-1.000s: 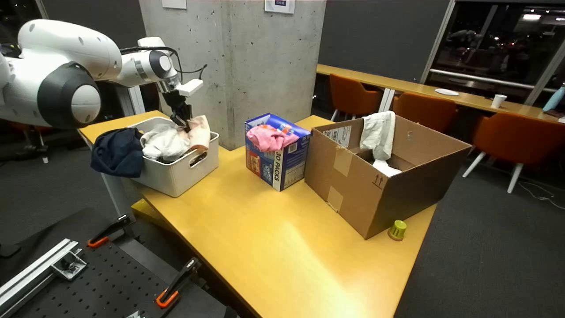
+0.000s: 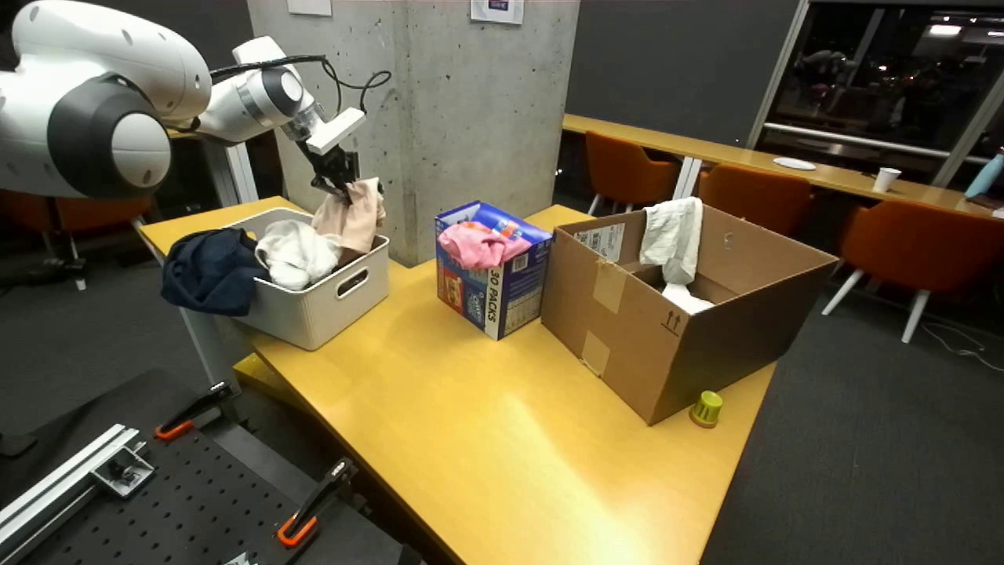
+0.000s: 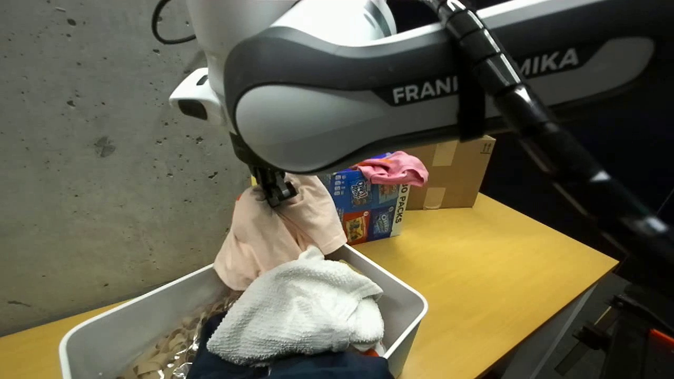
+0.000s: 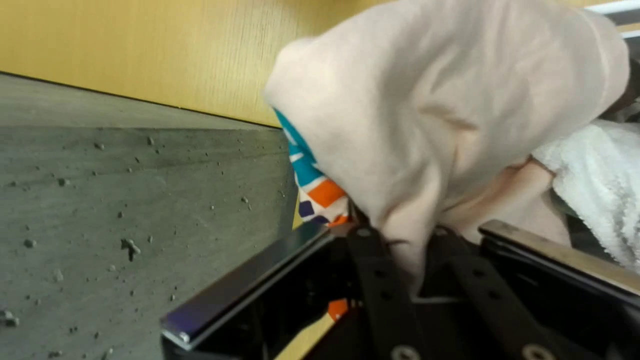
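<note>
My gripper (image 2: 344,191) is shut on a pale peach cloth (image 2: 358,222), above the right end of the white bin (image 2: 318,317). In exterior view 2 the cloth (image 3: 272,235) drapes down from the fingers, its lower part still inside the bin's walls. A fold of the cloth (image 4: 414,225) is pinched between the fingers in the wrist view. Inside the bin, a white towel (image 3: 300,309) lies beside the peach cloth. A navy garment (image 2: 212,271) hangs over the bin's left edge.
A blue snack box (image 2: 508,300) with a pink cloth (image 2: 477,246) on top stands right of the bin. Beyond it is an open cardboard box (image 2: 612,329) holding white cloths (image 2: 674,235). A concrete pillar (image 2: 471,113) rises close behind. The table's front (image 2: 508,424) is clear.
My gripper has risen and shifted slightly right, drawing the peach cloth higher out of the bin. The boxes and the navy garment have not moved.
</note>
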